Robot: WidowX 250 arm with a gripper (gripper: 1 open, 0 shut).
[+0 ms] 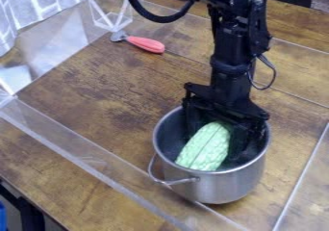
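A steel pot point(221, 187) with a side handle stands on the wooden counter in the lower middle of the camera view. A pale green, ribbed oblong object point(202, 148) lies tilted inside it. My black gripper point(225, 125) is down at the pot's back rim, over and partly inside the pot, at the upper end of the green object. Its fingers are dark against the dark interior, so I cannot tell whether they are open or shut.
A red-handled utensil point(144, 43) lies at the back left. Clear plastic edging point(77, 149) runs along the left. The wooden counter point(90, 95) is mostly clear left of the pot.
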